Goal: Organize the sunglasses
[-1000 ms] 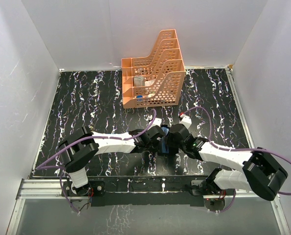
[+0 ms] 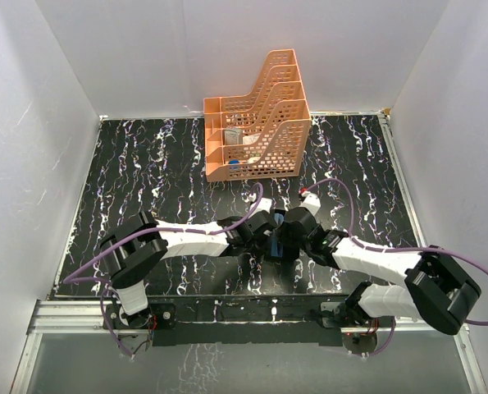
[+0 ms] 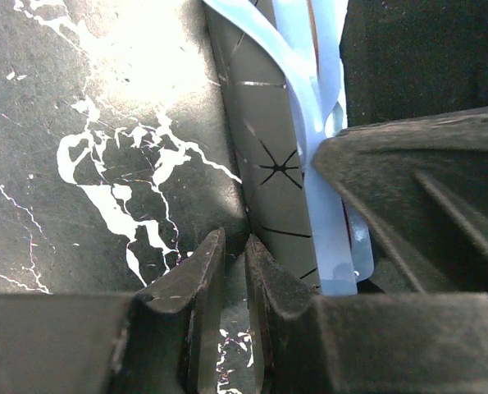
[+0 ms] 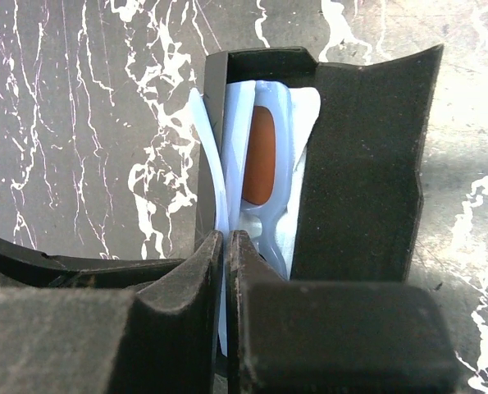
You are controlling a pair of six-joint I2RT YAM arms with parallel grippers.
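Note:
Between the two arms lies an open black case (image 4: 354, 156) with light-blue sunglasses (image 4: 282, 156) inside, a brown lens showing. One thin blue temple arm (image 4: 208, 148) angles up along the case's side wall. My right gripper is shut on this strip, a sliver of blue showing at its fingertips. In the left wrist view, a dark finger (image 3: 342, 164) of the right gripper touches the blue frame. Low beside the case's grey outer wall (image 3: 272, 168), my left gripper is slightly open, nothing visible between its fingers. From above, both arms cover most of the case (image 2: 278, 258).
An orange rack (image 2: 264, 115) with several slots stands at the back of the black marbled table, some small items in its left part. Open table surface (image 2: 145, 172) lies to the left, with more at the right. Both grippers are very close together.
The right arm has shifted a little inward, its gripper staying at the case. The left arm and the rack look nearly unmoved.

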